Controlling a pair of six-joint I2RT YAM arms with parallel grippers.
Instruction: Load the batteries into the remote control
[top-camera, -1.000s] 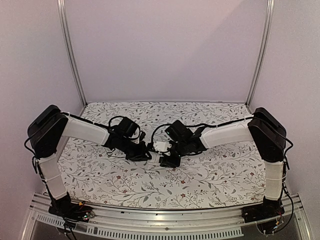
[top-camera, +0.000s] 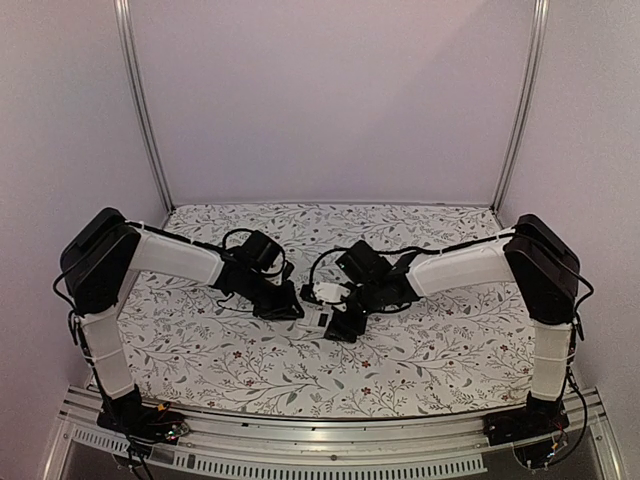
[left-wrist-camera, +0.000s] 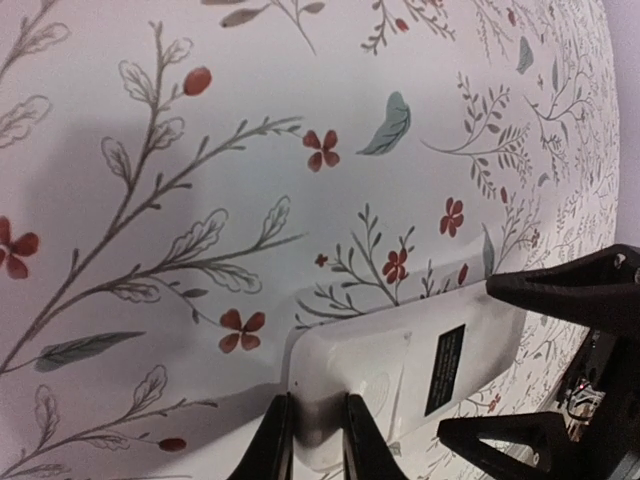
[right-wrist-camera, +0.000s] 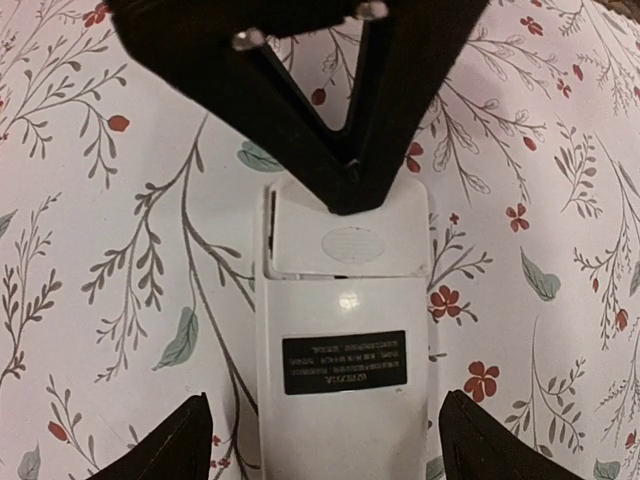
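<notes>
The white remote control (right-wrist-camera: 342, 435) lies back side up on the floral surface, with a black label (left-wrist-camera: 445, 370) on it. Its battery cover (right-wrist-camera: 350, 250) has a narrow dark gap along the edges; any batteries beneath are hidden. My left gripper is shut at the cover end, its fingertips pressed on that end of the remote. My right gripper (top-camera: 338, 325) stands open over the other end, its two fingers on either side of the remote's body in the right wrist view.
The floral tabletop (top-camera: 330, 380) is otherwise clear around the two arms. Pale walls enclose the back and sides, and a metal rail (top-camera: 320, 425) runs along the front edge.
In the top view my right gripper has shifted slightly to the right and toward the front. My left arm stays in nearly the same place.
</notes>
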